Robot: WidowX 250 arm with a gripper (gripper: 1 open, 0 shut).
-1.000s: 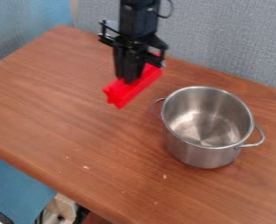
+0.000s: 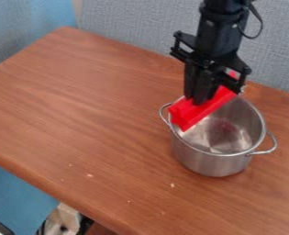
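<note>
My black gripper (image 2: 202,87) holds a red elongated block (image 2: 188,113) at a slant over the steel pot (image 2: 209,155). The block's lower left end is above the pot's left part; my fingers wrap its middle, partly hiding it. The pot has two side handles and stands upright on the wooden table.
The wooden table (image 2: 73,119) is clear across its left and middle. A grey padded wall (image 2: 128,27) runs along the back. Past the front left edge are a blue surface and some small items at the bottom.
My gripper, carrying the red block, has moved right from the open table to over the pot. The pot has stayed in place.
</note>
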